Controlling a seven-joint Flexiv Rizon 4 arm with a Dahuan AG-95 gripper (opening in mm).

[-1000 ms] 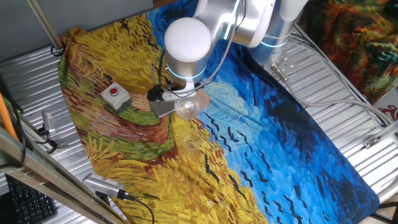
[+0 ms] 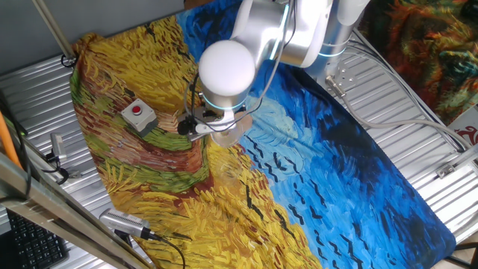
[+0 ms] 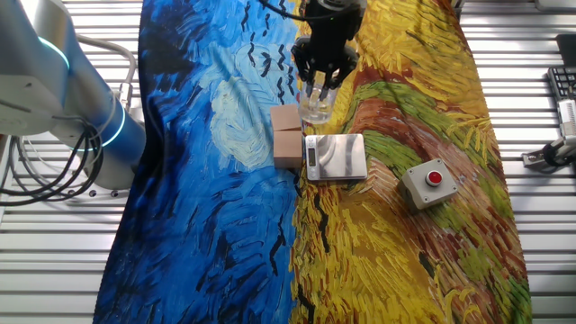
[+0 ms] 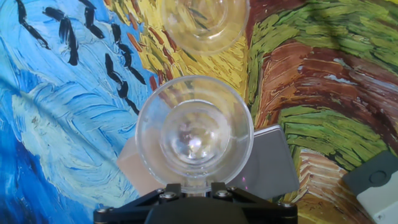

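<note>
A clear, round cup (image 4: 194,158) fills the middle of the wrist view, seen from above into its open mouth. Its near wall sits between the fingertips of my gripper, which is shut on it. In exterior view 2 the same cup (image 3: 317,106) hangs below the dark gripper (image 3: 326,76), close to the back edge of a small silver scale (image 3: 337,157). In the wrist view, the cup partly covers the scale (image 4: 270,165) and a tan block (image 4: 137,171). A second clear cup or bowl (image 4: 205,28) rests on the cloth farther off.
Tan blocks (image 3: 287,148) lie against the scale's display side. A grey box with a red button (image 3: 432,183) stands beyond its other side. The painted cloth (image 3: 216,243) is clear in front of them. A camera on a stand (image 2: 125,223) is near the table's edge.
The arm's wrist and the held cup have shifted slightly toward the bottom of exterior view 1. The cup stays in the gripper; the red-button box has not moved.
</note>
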